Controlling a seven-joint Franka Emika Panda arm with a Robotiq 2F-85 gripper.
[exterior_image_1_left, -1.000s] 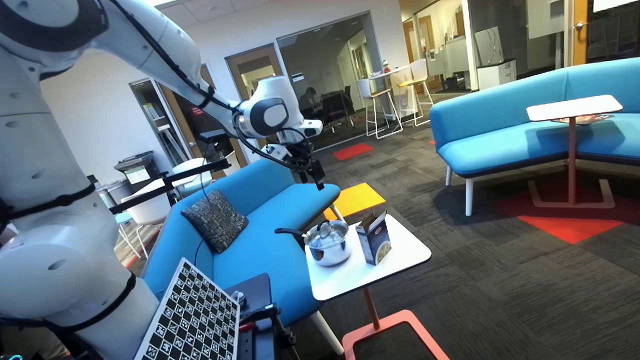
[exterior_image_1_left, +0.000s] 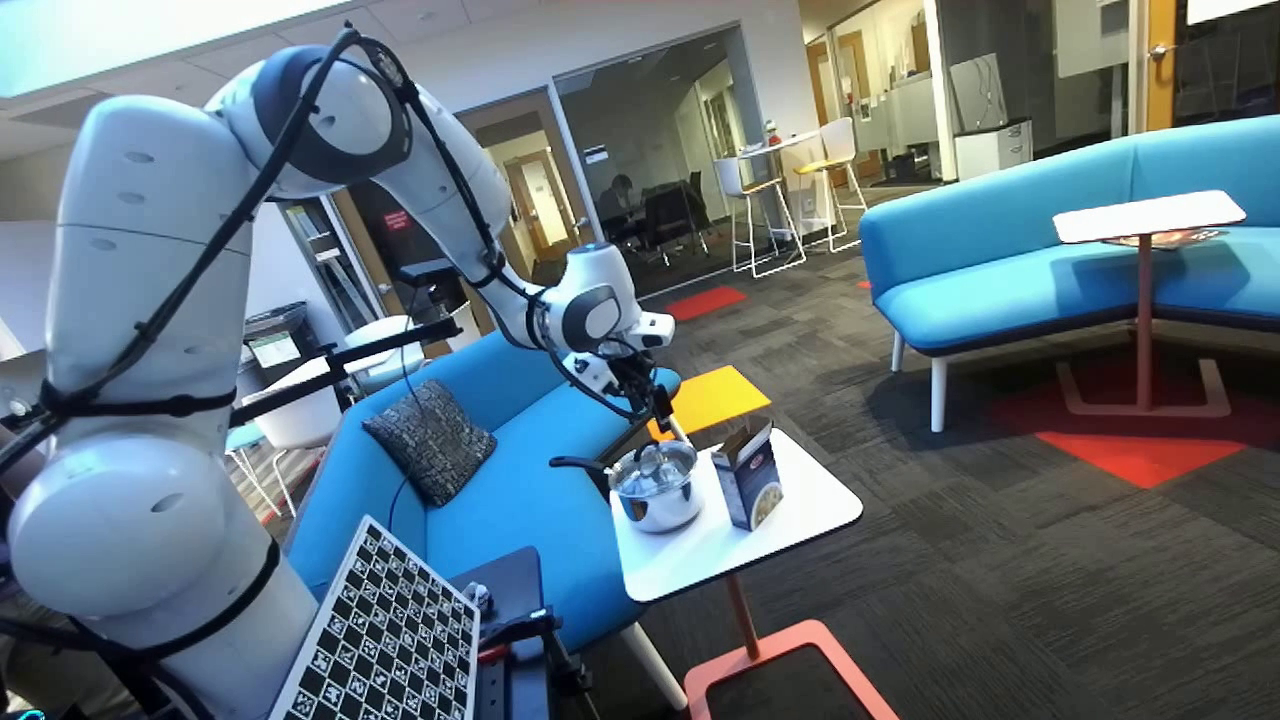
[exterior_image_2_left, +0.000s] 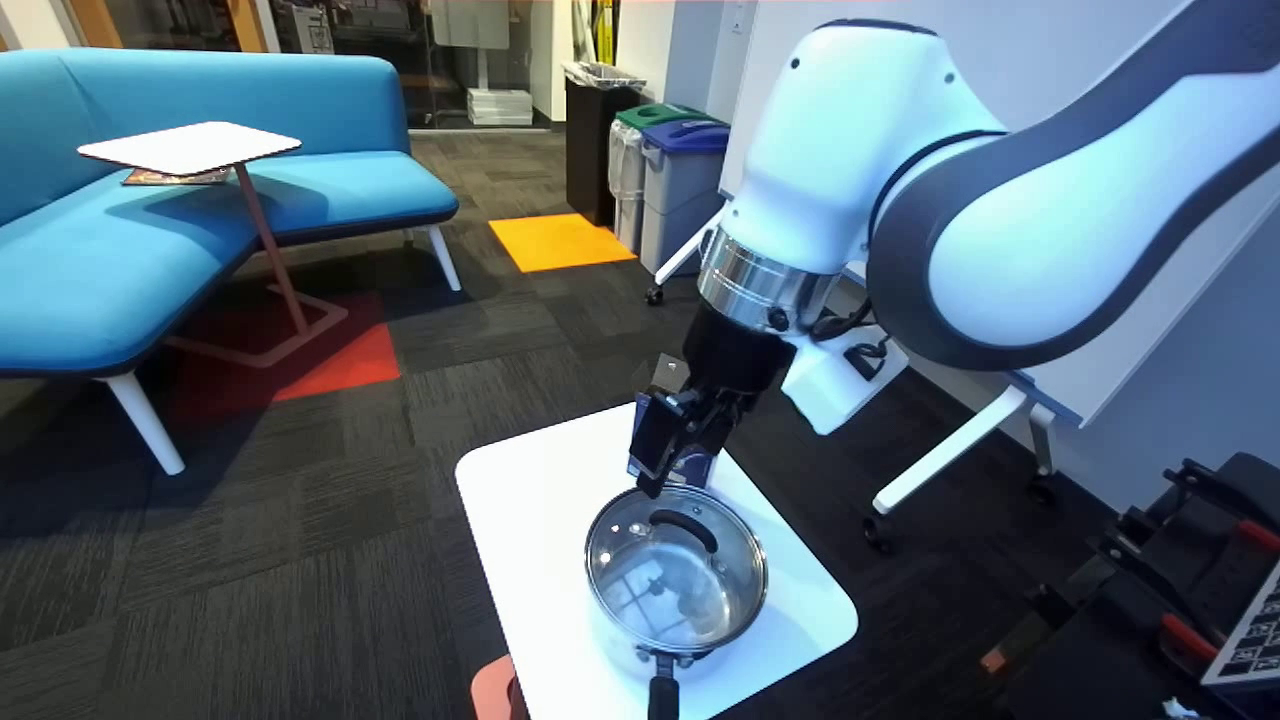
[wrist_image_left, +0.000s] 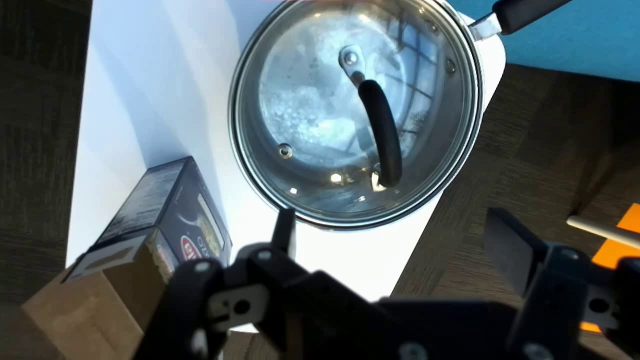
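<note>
A steel pot (exterior_image_1_left: 665, 509) with a long black handle (wrist_image_left: 523, 13) stands on a small white table (exterior_image_1_left: 818, 490). Its glass lid (wrist_image_left: 312, 102) is on, with a black arched grip (wrist_image_left: 384, 135) across the middle. In the wrist view my gripper is open, its fingers wide apart and nothing between them, just past the pot's lower rim. Seen in exterior view 2, the gripper (exterior_image_2_left: 667, 462) hangs above the far side of the pot. An opened dark blue box (wrist_image_left: 193, 219) stands beside the pot, to the left in the wrist view.
A blue sofa (exterior_image_1_left: 528, 516) runs along the table's handle side. The table top (exterior_image_2_left: 528, 480) has free room left of the pot in exterior view 2. A checkered board (exterior_image_1_left: 390, 630) lies near the arm's base.
The arm has reached forward and down, bringing the gripper from above the sofa's end closer to the table and pot. Pot and box have stayed put.
</note>
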